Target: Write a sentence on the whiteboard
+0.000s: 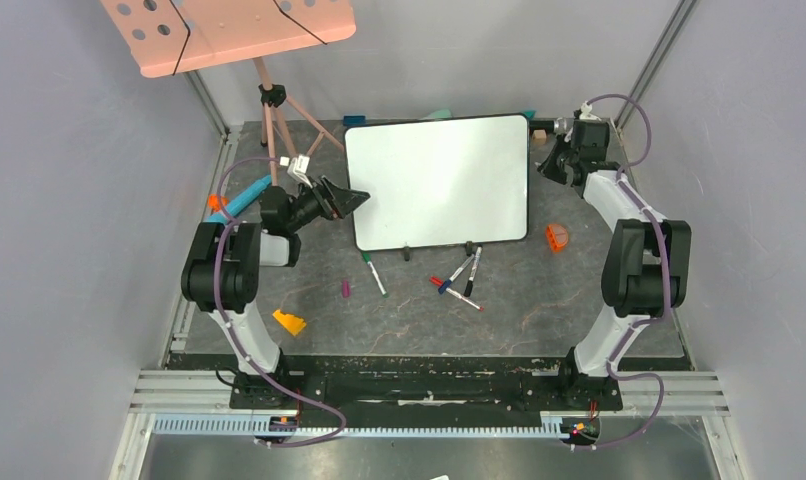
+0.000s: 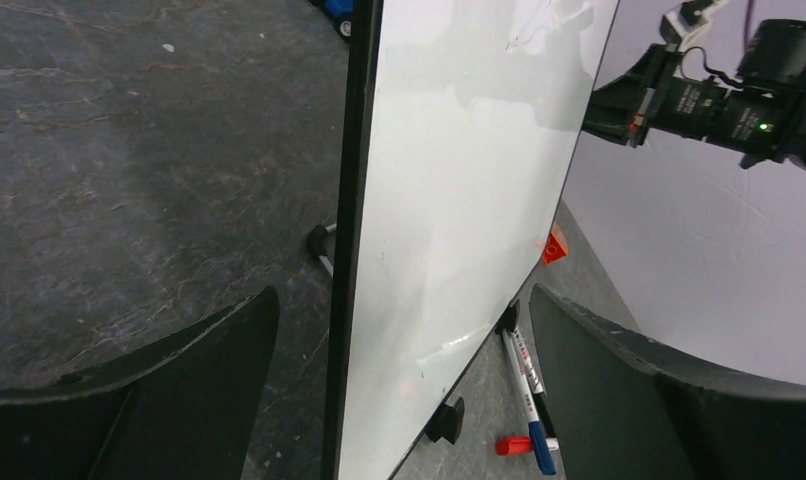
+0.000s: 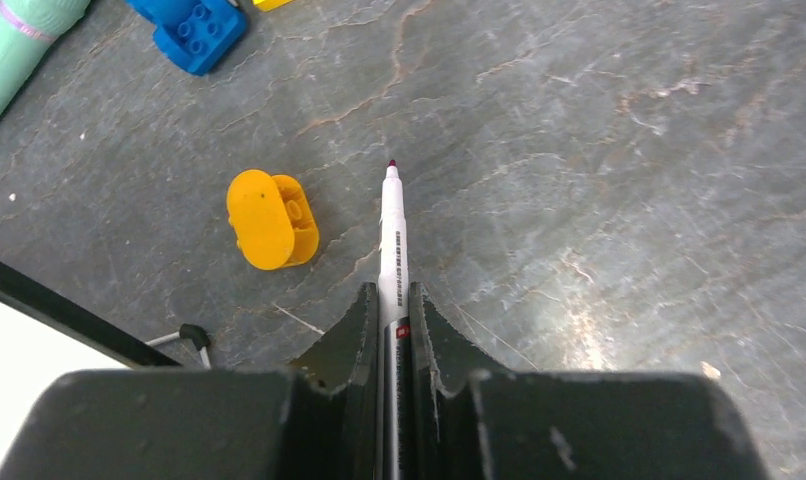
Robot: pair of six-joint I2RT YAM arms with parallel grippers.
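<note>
The white whiteboard [image 1: 436, 180] stands in the middle of the table, blank in the top view. My left gripper [image 1: 354, 200] is open at its left edge; in the left wrist view the board's edge [image 2: 349, 240] runs between the fingers, apparently untouched. My right gripper [image 1: 547, 165] is right of the board, shut on a white marker [image 3: 393, 240] with a dark red tip pointing forward.
Loose markers [image 1: 459, 285] lie in front of the board. An orange object [image 1: 557, 237], a yellow piece [image 1: 288, 322] and a blue cylinder [image 1: 239, 202] lie around it. A pink easel [image 1: 239, 30] stands at back left.
</note>
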